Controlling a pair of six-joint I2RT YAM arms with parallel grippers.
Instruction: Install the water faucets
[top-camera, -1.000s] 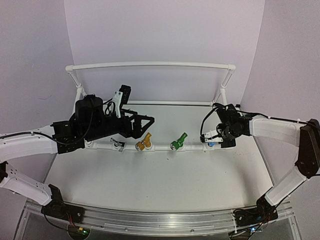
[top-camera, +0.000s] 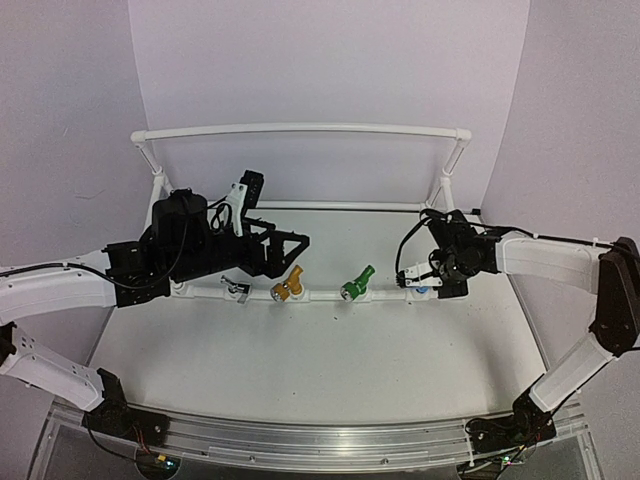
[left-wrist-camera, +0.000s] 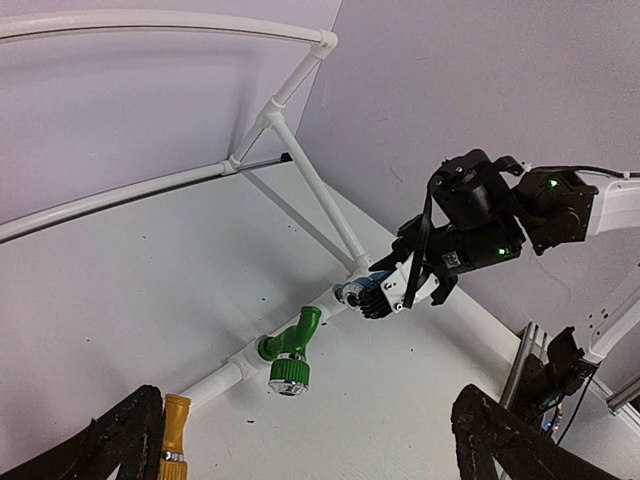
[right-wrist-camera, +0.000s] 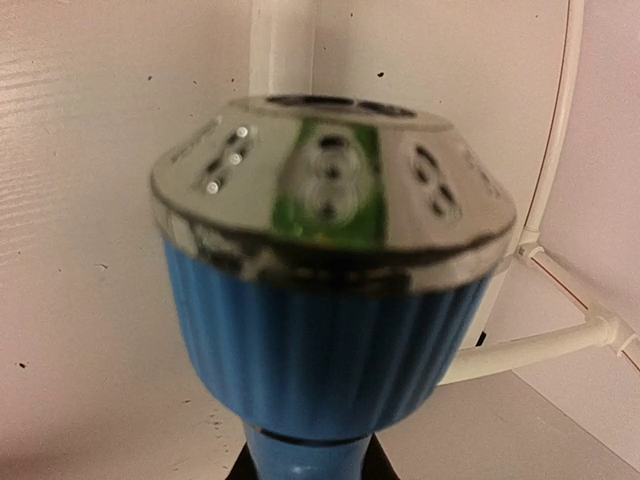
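A blue faucet (right-wrist-camera: 325, 350) with a chrome tip fills the right wrist view. Black fingers (right-wrist-camera: 378, 462) press on both sides of its neck, so my right gripper (top-camera: 418, 284) is shut on it. In the left wrist view, the blue faucet (left-wrist-camera: 352, 291) sits at the right part of the low white pipe, mostly covered by that gripper; its seat is hidden. A green faucet (top-camera: 356, 284) and an orange faucet (top-camera: 288, 284) stand on the same pipe, further left. My left gripper hangs over the orange one, open and empty, fingers wide apart.
A metal faucet (top-camera: 236, 289) is at the pipe's left end, under the left arm. Behind rises a white pipe frame (top-camera: 300, 128). Side walls close in the space. The white board (top-camera: 300, 360) in front of the pipe is clear.
My right gripper shifted slightly left, staying around the blue faucet. The left arm and the other faucets have kept their places.
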